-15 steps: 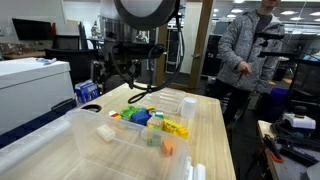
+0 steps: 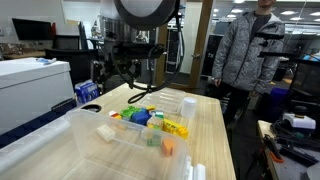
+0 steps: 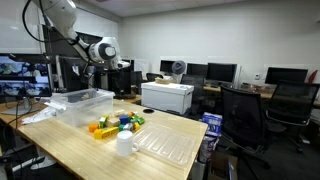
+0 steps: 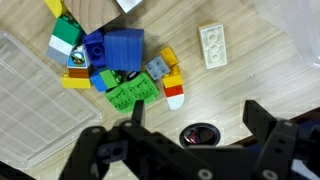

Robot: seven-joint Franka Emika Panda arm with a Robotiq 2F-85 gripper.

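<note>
My gripper stands open above the table, its two dark fingers wide apart and nothing held between them. In exterior view 1 the gripper (image 2: 114,77) hangs over the far left of the blocks. Colourful building blocks (image 4: 124,50) lie clustered at the upper left of the wrist view: blue, green, yellow, red and white. A pale studded brick (image 4: 213,45) lies alone to their right. Below it, a dark round object (image 4: 200,134) shows in the gap between the fingers, lower than their tips.
A translucent bin (image 2: 125,155) stands in the foreground of exterior view 1. Beyond the blocks are a clear tray (image 3: 165,140) and a white mug (image 3: 125,144). A blue box (image 2: 87,91) sits at the table's far edge. Bare wood lies around the pale brick.
The arm, gripper and blocks look unmoved. In the background, the standing person has shifted slightly.
</note>
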